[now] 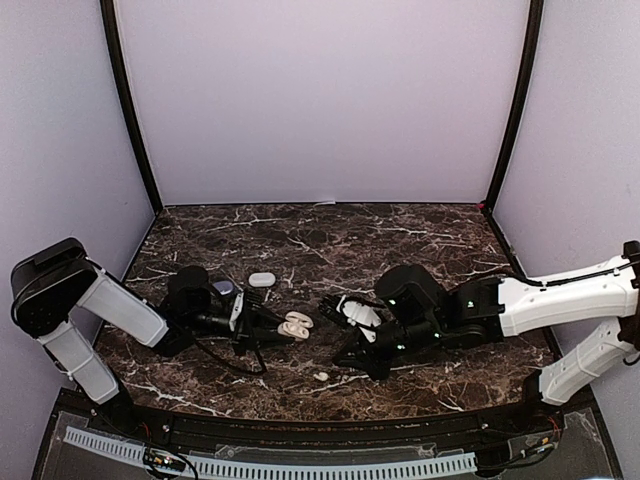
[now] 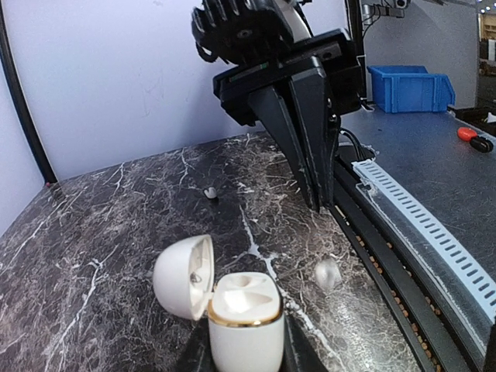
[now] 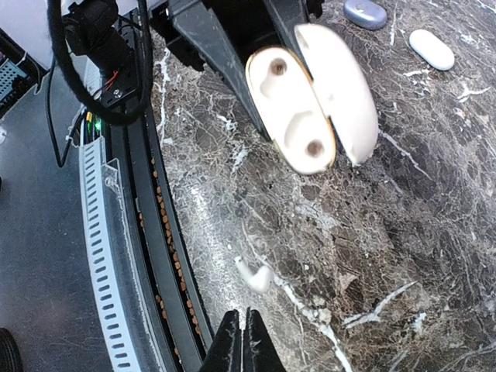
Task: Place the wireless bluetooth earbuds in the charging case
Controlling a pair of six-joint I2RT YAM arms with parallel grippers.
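Note:
The white charging case has its lid raised, and my left gripper is shut on it. In the right wrist view both sockets of the case show empty. A white earbud, blurred, appears beyond my right gripper's tips; whether it touches the table cannot be told. From above, that earbud is left of the right gripper. The right gripper is shut, nothing between its fingers. A second earbud lies farther off on the marble in the left wrist view.
A white oval piece and a grey rounded case lie behind the left gripper. Along the front edge runs a dark rail with a white slotted strip. The back of the marble table is clear.

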